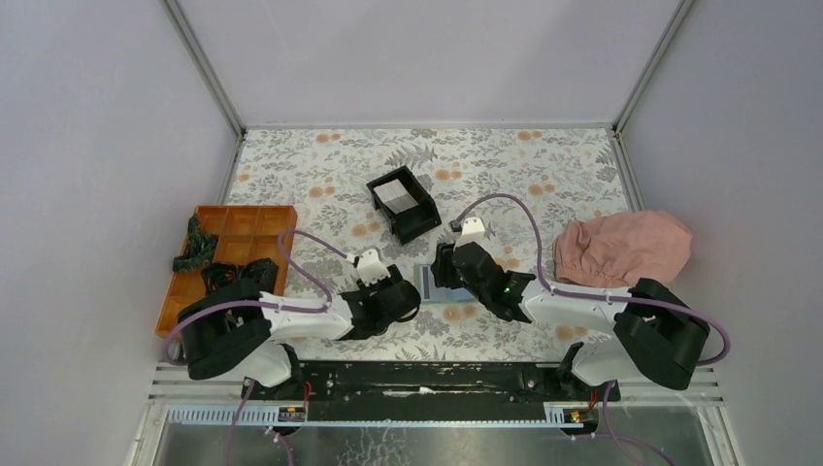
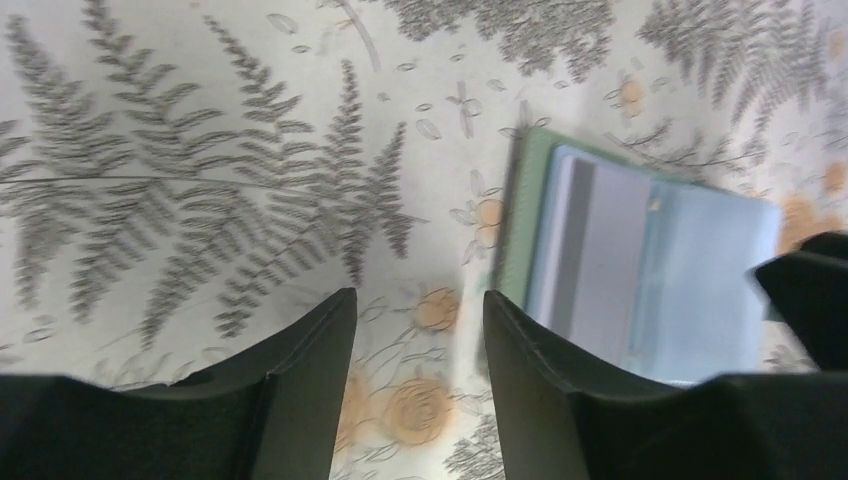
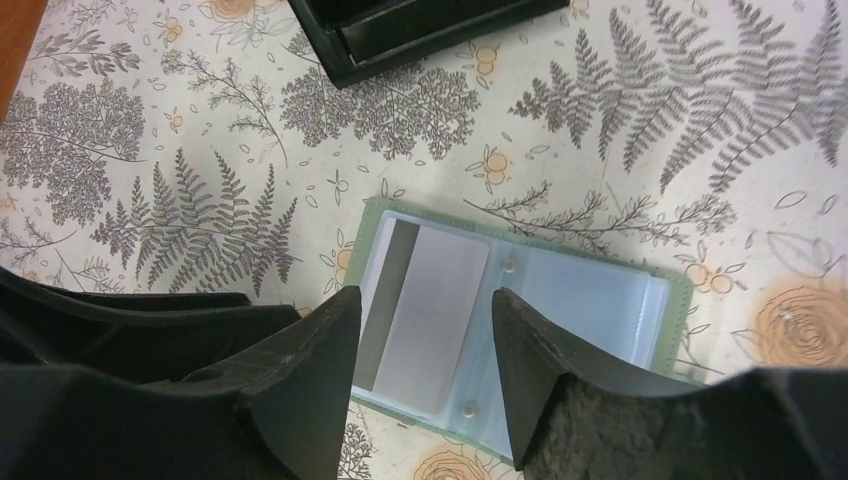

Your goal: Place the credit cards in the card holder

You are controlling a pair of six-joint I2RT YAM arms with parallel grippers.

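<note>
The card holder lies flat and open on the patterned table, with a pale green border and clear blue pockets. A white card with a grey stripe sits in its left half, also visible in the left wrist view. My right gripper is open above the holder, its fingers apart with nothing between them. To the holder's left, my left gripper stands open and empty over bare table. In the top view the right gripper hides part of the holder.
Behind the holder is a black open box with a white flat thing inside. An orange divided tray with dark items stands at left, a pink cloth bag at right. The back right of the table is clear.
</note>
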